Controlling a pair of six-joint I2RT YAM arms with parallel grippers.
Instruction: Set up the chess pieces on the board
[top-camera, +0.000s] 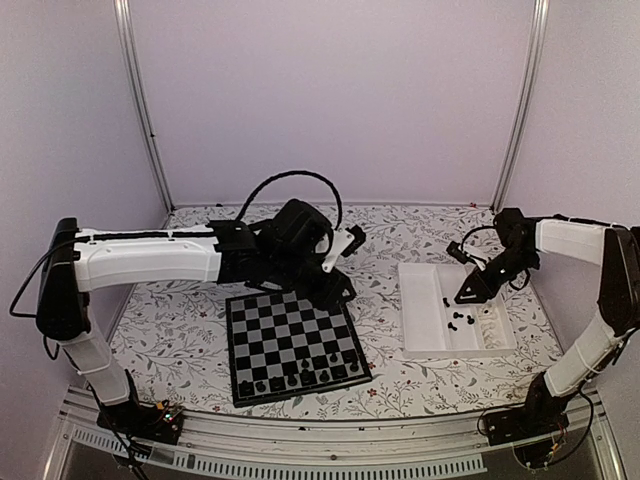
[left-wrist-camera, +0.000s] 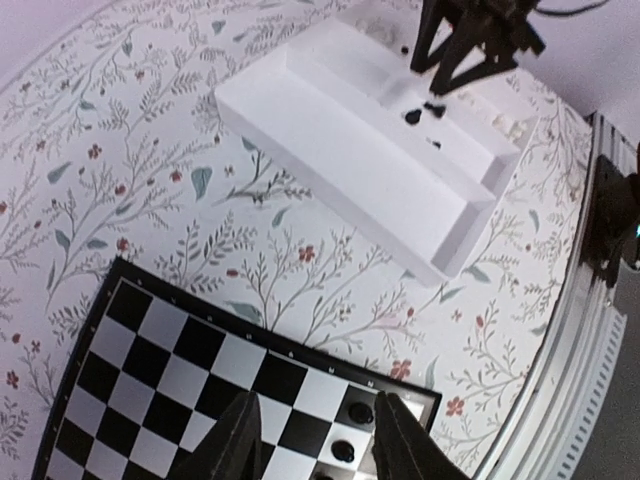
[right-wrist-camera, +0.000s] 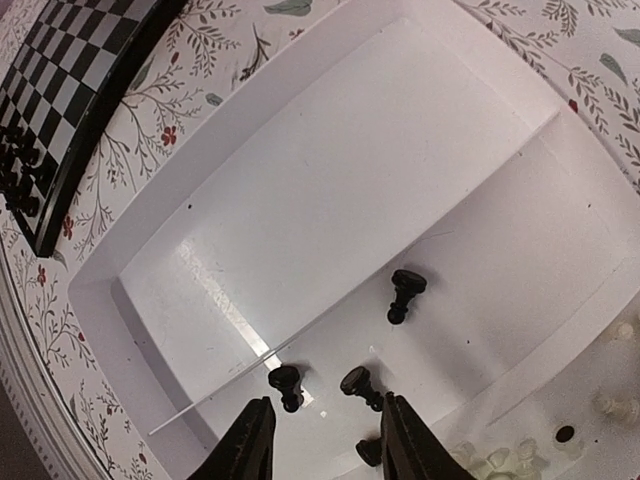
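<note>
The chessboard (top-camera: 285, 340) has black pieces along its near rows. My left gripper (top-camera: 330, 295) is raised over the board's far right corner; its fingers are apart with nothing between them in the left wrist view. The white tray (top-camera: 430, 310) holds several loose black pieces, such as a pawn (right-wrist-camera: 404, 290) and another piece (right-wrist-camera: 285, 385) lying on their sides, with white pieces (right-wrist-camera: 612, 405) in its side compartment. My right gripper (top-camera: 470, 295) is low over the tray above the black pieces, fingers apart.
The flowered tabletop (top-camera: 370, 240) is clear behind the board and between board and tray. Pale walls enclose the table.
</note>
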